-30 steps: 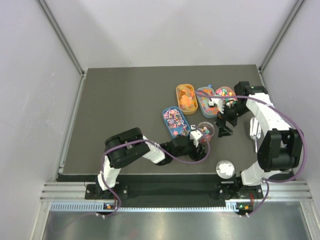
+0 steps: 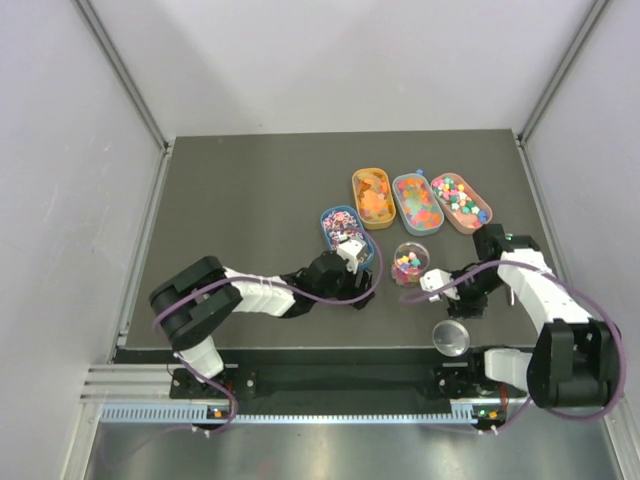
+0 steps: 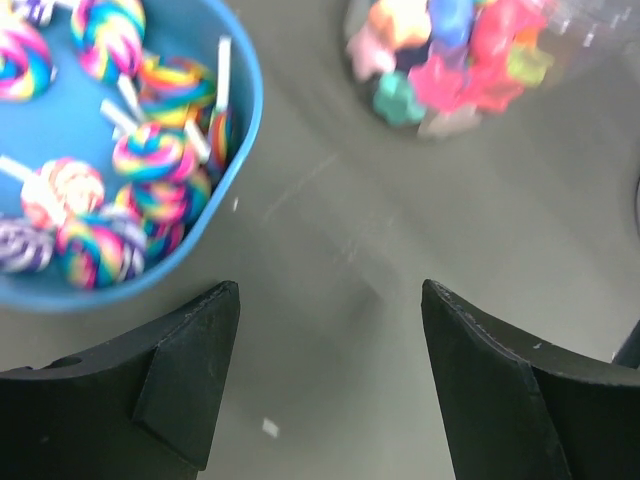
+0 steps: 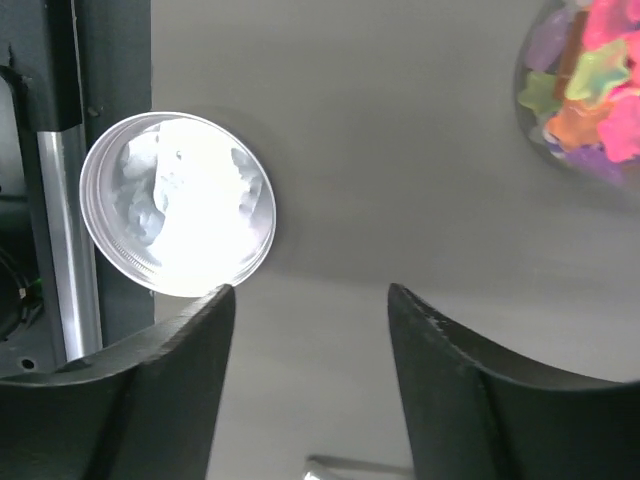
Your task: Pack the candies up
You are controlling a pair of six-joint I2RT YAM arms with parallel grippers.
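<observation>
A clear round jar (image 2: 410, 262) with mixed colourful candies stands in the middle right of the dark mat. Its round lid (image 2: 451, 338) lies flat at the mat's front edge. My left gripper is open with nothing between its fingers, low over bare mat between the jar and the blue tub (image 3: 250, 125) of swirl lollipops. Open and empty too is my right gripper. It hovers just beside the lid (image 4: 178, 205), which is off to its upper left. The jar (image 4: 590, 90) shows at the right wrist view's upper right corner.
Behind the jar stand an orange tub (image 2: 374, 196), a pale blue tub (image 2: 418, 204) and a salmon tub (image 2: 461, 203) of candies. A metal utensil (image 2: 511, 296) is mostly hidden under the right arm. The mat's left half is largely clear.
My left gripper has drawn left, away from the jar. The blue tub has shifted slightly back and left. My right gripper has come forward from near the tubs to the lid.
</observation>
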